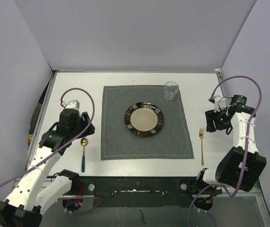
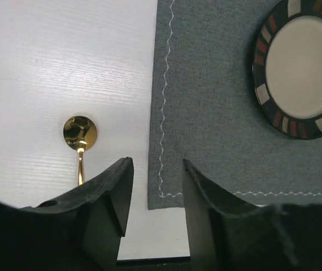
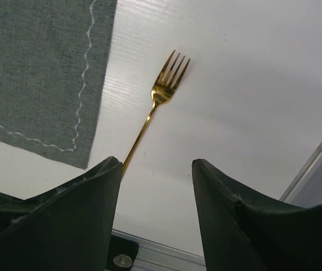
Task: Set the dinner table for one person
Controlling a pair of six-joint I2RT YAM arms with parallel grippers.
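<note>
A grey placemat (image 1: pixel 121 144) lies in the middle of the white table, with a dark-rimmed plate (image 1: pixel 144 119) at its centre. The clear glass (image 1: pixel 171 90) stands at the mat's far right corner. Left of the mat lies a gold spoon (image 1: pixel 84 143) with a dark handle; a gold fork (image 1: pixel 202 142) lies to its right, tines pointing away. My left gripper is open above the table near the spoon, with nothing between its fingers. Open and empty too, my right gripper hangs above the table by the fork, whose handle end is hidden behind a finger.
Grey walls (image 1: pixel 135 35) enclose the table at the back and sides. Bare table shows on both sides of the mat. Purple cables (image 1: pixel 244 146) loop over both arms.
</note>
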